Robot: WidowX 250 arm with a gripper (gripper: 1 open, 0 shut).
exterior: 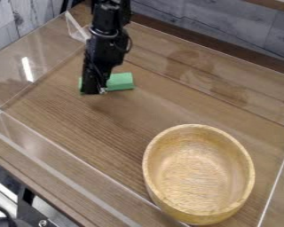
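Observation:
The black robot gripper [93, 85] hangs down at the upper left, low at the left part of a green rectangular block [120, 82] on the wooden table. Its fingers cover part of the block; whether they are open or shut, or touch it, is unclear.
An empty round tan bowl [198, 173] stands at the lower right. The wooden table [74, 142] is otherwise clear in the middle and right. A wall runs along the back, and dark cables lie off the table's lower left edge.

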